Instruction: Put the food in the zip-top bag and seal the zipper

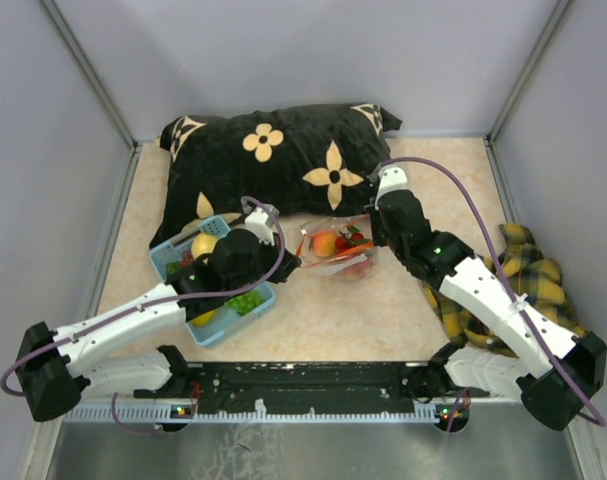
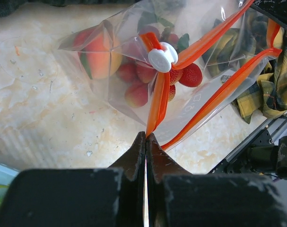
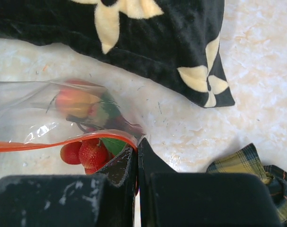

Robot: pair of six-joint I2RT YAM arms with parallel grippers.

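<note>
The clear zip top bag [image 1: 354,268] hangs between my two arms, its orange zipper edges [image 2: 217,97] spread apart. A peach [image 1: 324,243] and red strawberries [image 3: 93,153] with green leaves show inside. My left gripper is shut on one end of the orange edge; a white slider [image 2: 161,58] sits farther along that strip. At the opposite end, my right gripper is shut on the bag's rim, where the orange strip runs in between its fingers.
A blue basket [image 1: 262,305] with green and yellow food stands under the left arm. Behind the bag lies a black flowered cushion [image 1: 298,150]. A plaid cloth [image 1: 528,280] lies at the right; the table in front of the bag is bare.
</note>
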